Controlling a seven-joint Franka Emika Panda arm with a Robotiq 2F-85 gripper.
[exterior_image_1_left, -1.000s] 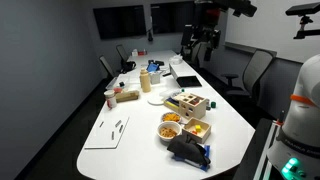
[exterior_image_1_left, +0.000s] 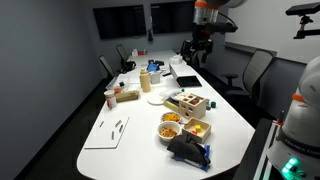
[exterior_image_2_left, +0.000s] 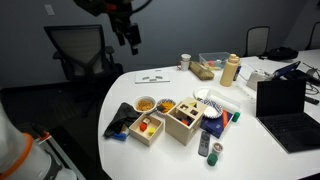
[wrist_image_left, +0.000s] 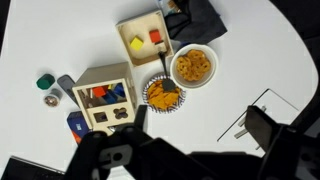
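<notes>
High above the white table, my gripper (exterior_image_1_left: 194, 58) is open and empty, its two fingers spread wide in the wrist view. Below it stand a white bowl (wrist_image_left: 194, 66) of orange-brown snacks and a patterned bowl (wrist_image_left: 163, 95) of orange pieces. A dark utensil (wrist_image_left: 167, 82) lies at that second bowl's edge. To the left is a wooden box (wrist_image_left: 103, 76) with compartments holding small coloured items. A shallow wooden tray (wrist_image_left: 146, 37) holds a yellow block (wrist_image_left: 136, 44) and red-orange pieces. Next to the tray lies a black cloth (wrist_image_left: 200, 20).
Bottles (exterior_image_2_left: 230, 70), a white plate (exterior_image_2_left: 208, 97), a clear bin (exterior_image_2_left: 213, 59) and an open laptop (exterior_image_2_left: 287, 113) stand farther along the table. A remote (exterior_image_2_left: 204, 143) and a green-topped object (exterior_image_2_left: 214, 156) lie near the box. A white board (exterior_image_1_left: 105, 133) lies flat amid clear space.
High over the table, the arm has shifted and turned slightly, its gripper now a little lower in exterior view 1. The things on the table have not moved.
</notes>
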